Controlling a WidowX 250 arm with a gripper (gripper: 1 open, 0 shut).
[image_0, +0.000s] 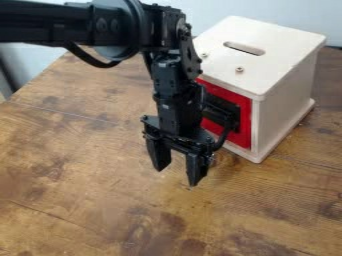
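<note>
My black gripper (175, 168) hangs from the arm over the wooden table, its two fingers pointing down and apart with nothing between them. Just behind it and to the right stands a pale wooden box (281, 100) with a slot in its top and a red panel (234, 99) on the front side. The lower arm and gripper housing partly cover that panel, so its full shape is hidden.
Bare tabletop (80, 190) fills the left and front of the view, free of objects. The table's far edge runs along the upper left, with a light wall behind it.
</note>
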